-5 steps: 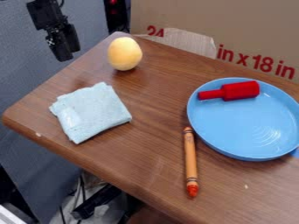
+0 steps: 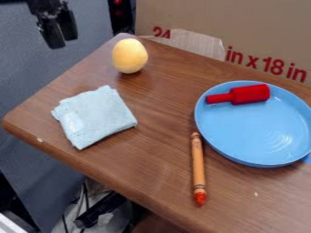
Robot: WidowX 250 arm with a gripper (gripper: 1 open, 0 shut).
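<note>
My black gripper [image 2: 57, 33] hangs at the upper left of the camera view, over the grey floor beyond the table's left edge, with nothing visible held; whether it is open or shut is hard to make out. On the wooden table are a yellow egg-shaped object [image 2: 130, 55], a folded pale blue cloth [image 2: 93, 116] and an orange crayon [image 2: 198, 168]. A red cylinder with a narrow handle [image 2: 248, 94] lies in a blue plate [image 2: 255, 136] on the right.
A cardboard box [image 2: 231, 32] stands along the back of the table [image 2: 145, 164]. The table's middle, between cloth and plate, is clear.
My gripper has risen slightly and shifted a little to the left over the last second. The objects on the table have stayed where they were.
</note>
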